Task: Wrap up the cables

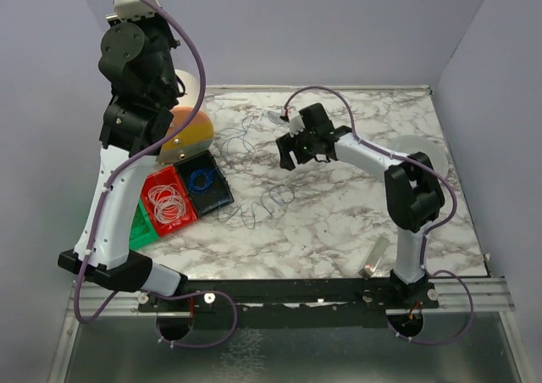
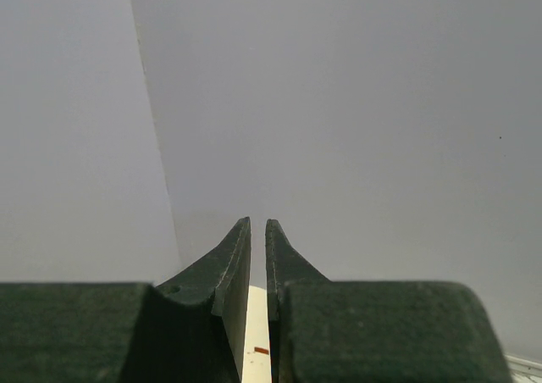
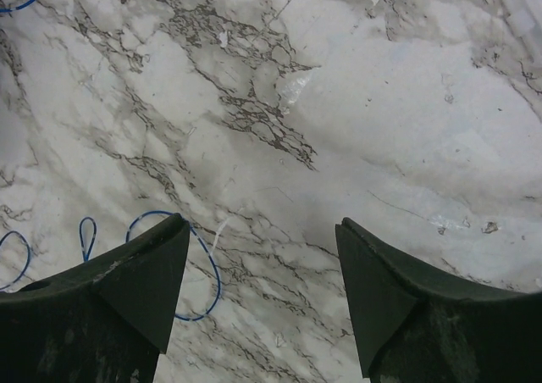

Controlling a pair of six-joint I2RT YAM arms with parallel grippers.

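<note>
A thin blue cable lies loosely on the marble table, with a small loop (image 1: 293,194) in the middle and a wavy stretch running left. Further back, a second thin, pale tangle (image 1: 246,133) is spread out. My right gripper stands open above the table, pointing down, with nothing between its fingers. In the right wrist view, curves of blue cable (image 3: 219,283) show beside and below its left finger. My left gripper is raised at the far left, facing the grey wall; a narrow empty gap separates its fingers.
At left stand a red box (image 1: 174,229) holding white cable, a black box (image 1: 222,190) with coiled blue cable, and a green box (image 1: 141,230). Behind them is an orange-and-white container (image 1: 196,129). A white round object (image 1: 430,148) sits at right. The front centre is clear.
</note>
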